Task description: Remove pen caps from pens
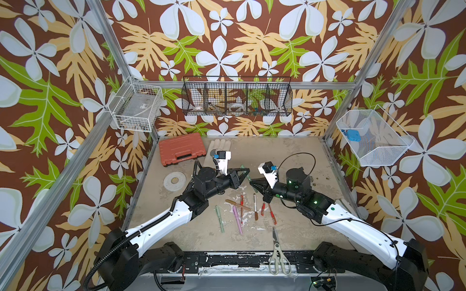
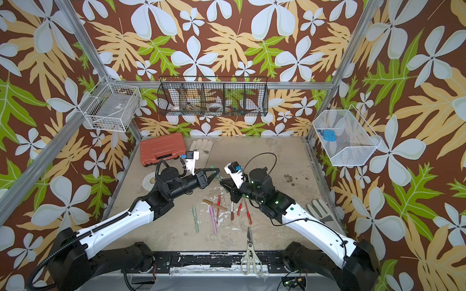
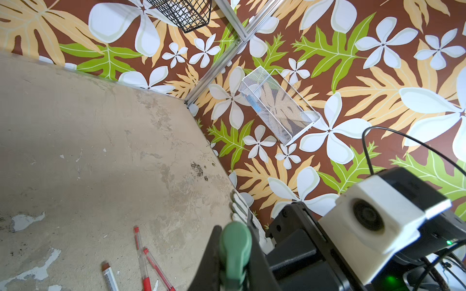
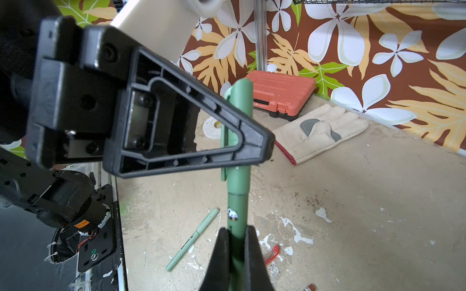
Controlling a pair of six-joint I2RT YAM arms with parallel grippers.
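Note:
A green pen (image 4: pixel 237 213) stands nearly upright between my grippers, its cap (image 4: pixel 238 97) at the top. My right gripper is shut on the barrel below the cap. My left gripper (image 1: pixel 245 170) is at the capped end, its fingertips around the cap; in the left wrist view the green cap (image 3: pixel 235 247) fills the space between them, and whether they grip it is unclear. On the table lie another green pen (image 1: pixel 219 218), a pink pen (image 1: pixel 237 218), a brown pen (image 1: pixel 237 204), several red pens (image 1: pixel 271 213) and a white pen (image 1: pixel 255 206).
Scissors (image 1: pixel 276 252) lie at the front edge, a red case (image 1: pixel 182 144) and glove (image 4: pixel 320 131) at the back, a white disc (image 1: pixel 174 181) at left. Wire baskets (image 1: pixel 373 138) hang on the walls. The table's back right is clear.

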